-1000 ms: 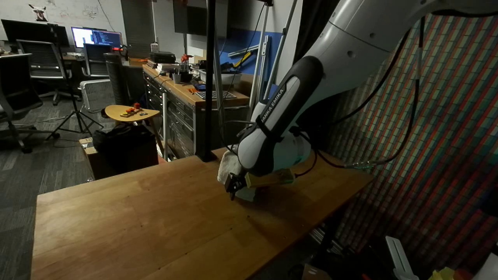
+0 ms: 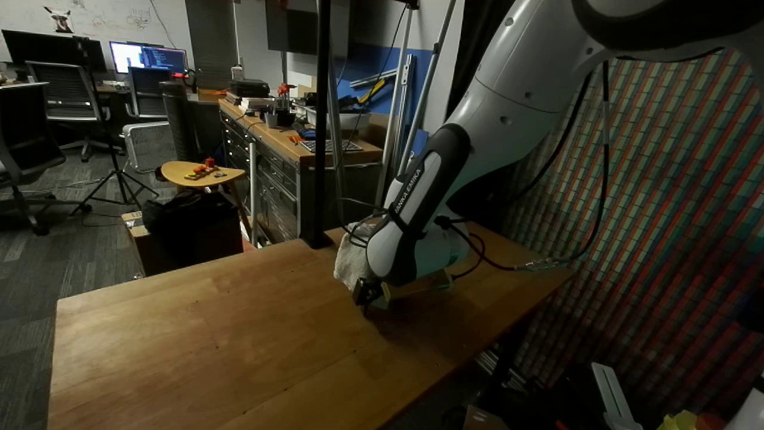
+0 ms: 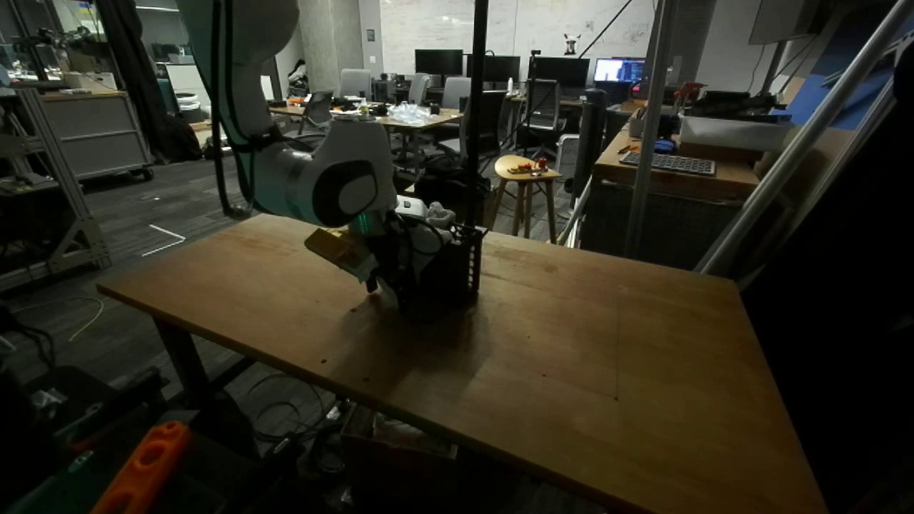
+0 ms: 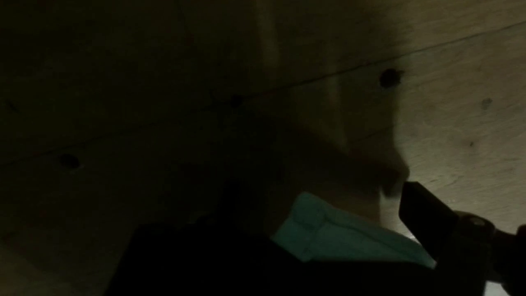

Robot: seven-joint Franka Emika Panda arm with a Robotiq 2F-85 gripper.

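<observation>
In exterior view 2 my gripper (image 3: 387,294) is low over the table, beside a dark basket (image 3: 475,264), with its fingers open. Pale, bunched cloth (image 3: 439,214) shows above the basket's rim; the same whitish cloth (image 2: 349,261) is partly hidden behind the arm in exterior view 1. A teal cloth (image 4: 340,231) with a seamed corner reaches in from the bottom of the wrist view, between a black finger on the right and a very dark shape on the left. Shadow hides whether the finger touches that cloth, and whether it rests on the table.
The wooden table (image 2: 208,337) is bare across its wide near part. Close behind the basket rises a black post (image 2: 320,143). A cable (image 2: 494,265) loops from the arm. A stool (image 3: 524,168) with small items stands beyond the table.
The arm has swung left in exterior view 1, and its hand has tilted and come slightly lower, a little to the right. The pale cloth remains at about the same place.
</observation>
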